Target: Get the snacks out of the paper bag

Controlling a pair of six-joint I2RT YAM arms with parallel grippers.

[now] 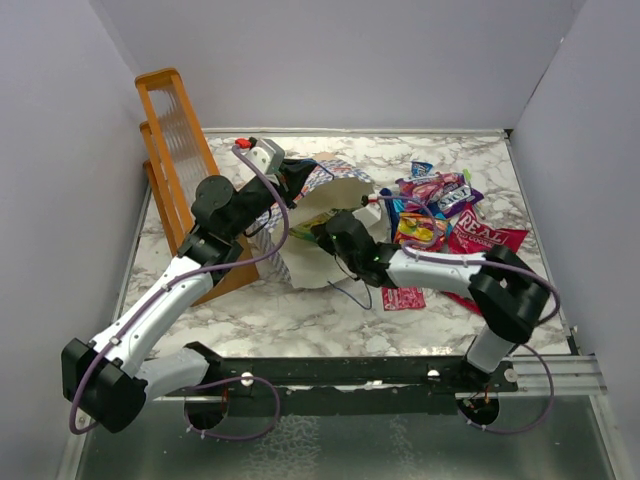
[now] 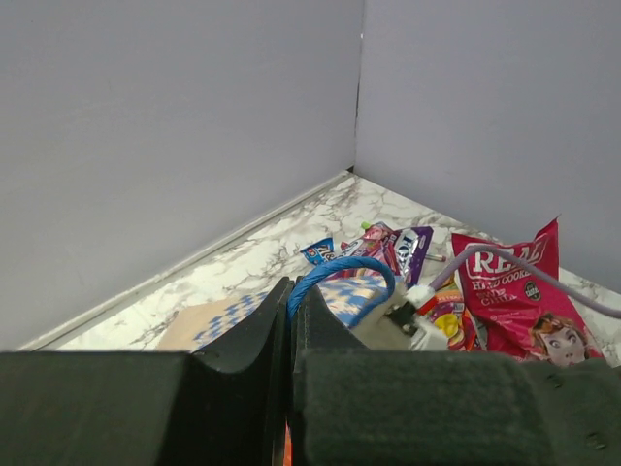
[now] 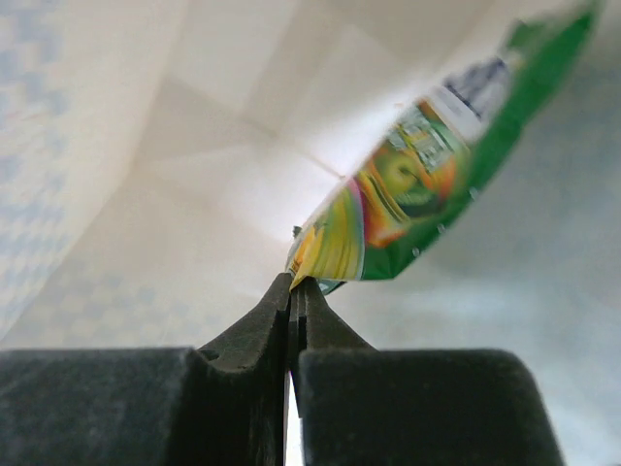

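The paper bag (image 1: 305, 262) lies on its side, its mouth facing right and its outside patterned blue and white. Inside it, in the right wrist view, my right gripper is shut on the lower corner of a green candy packet (image 3: 408, 180), blurred and seen slantwise. From above, the arm hides most of that packet. My left gripper is shut at the bag's upper edge; its tips look pressed together. Whether bag paper is pinched between them does not show clearly.
Right of the bag, several snack packs lie on the marble table (image 1: 230, 335), among them a purple pack (image 1: 432, 187), an orange pack (image 1: 420, 230) and a large red pack (image 1: 482, 235). An orange rack (image 1: 178, 130) stands at the left. Walls close in the sides.
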